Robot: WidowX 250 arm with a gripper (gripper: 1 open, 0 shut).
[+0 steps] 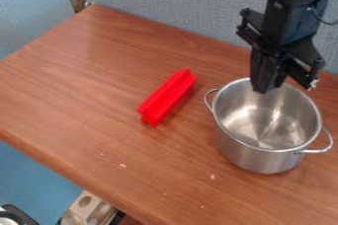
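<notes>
A steel pot (264, 150) with two side handles stands on the wooden table at the right. My black gripper (262, 79) hangs over the pot's rear rim, pointing down, shut with nothing visible between its fingers. To the left of the pot a red bar-shaped object (168, 98) lies diagonally on the table, apart from the pot.
The wooden table (79, 91) is clear across its left and front parts. A grey padded wall (172, 2) runs along the back. The table's left edge drops to a blue surface at the lower left.
</notes>
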